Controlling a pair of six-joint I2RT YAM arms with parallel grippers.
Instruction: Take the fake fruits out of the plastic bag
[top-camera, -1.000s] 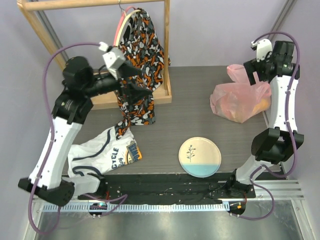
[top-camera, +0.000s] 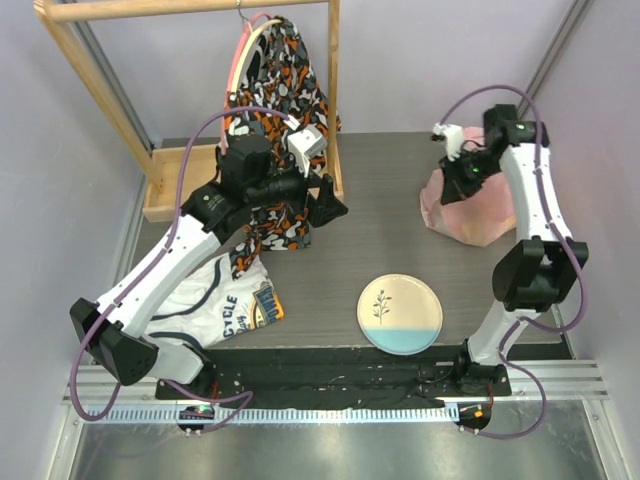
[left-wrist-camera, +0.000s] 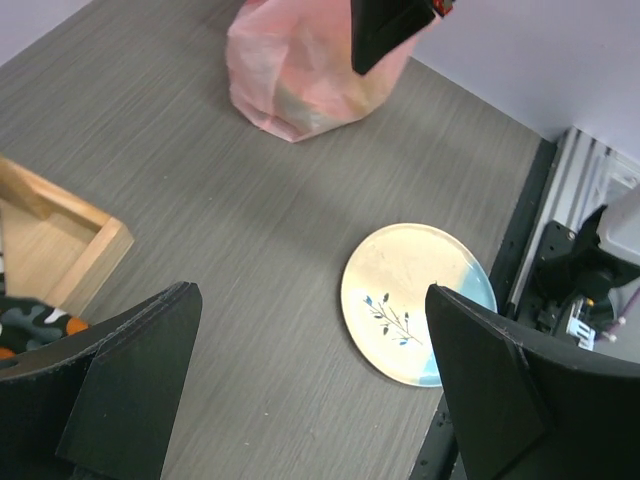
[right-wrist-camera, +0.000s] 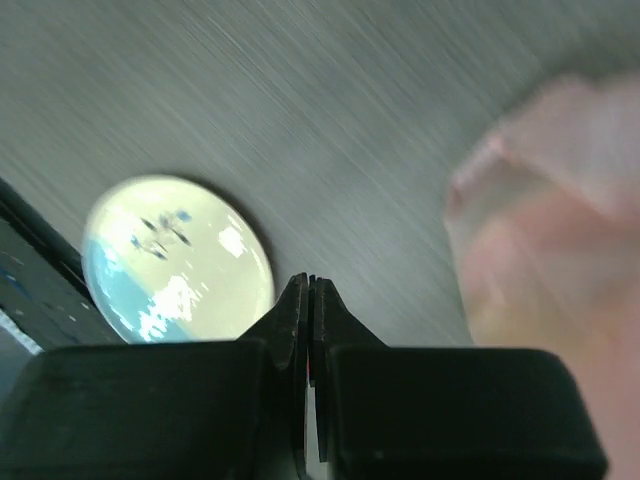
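The pinkish, translucent plastic bag sits on the right side of the table, partly covered by my right arm in the top view. Faint yellowish tones show through it in the left wrist view, but no fruit can be made out clearly. Over the bag's left part, my right gripper is shut, with nothing visible between its fingers; the right wrist view has the bag off to the right of the fingertips. My left gripper hangs open and empty over the middle-left of the table, well away from the bag.
A round cream-and-blue plate lies at the front middle. To the left stands a wooden rack with a patterned garment hanging on it, and a white printed cloth lies in front. Between rack and bag the table is bare.
My right gripper went from open above the bag to shut, moving left and toward the front. Its fingers missed the plastic bag and closed on nothing. The left arm swung right. The bag's upper part is now mostly hidden.
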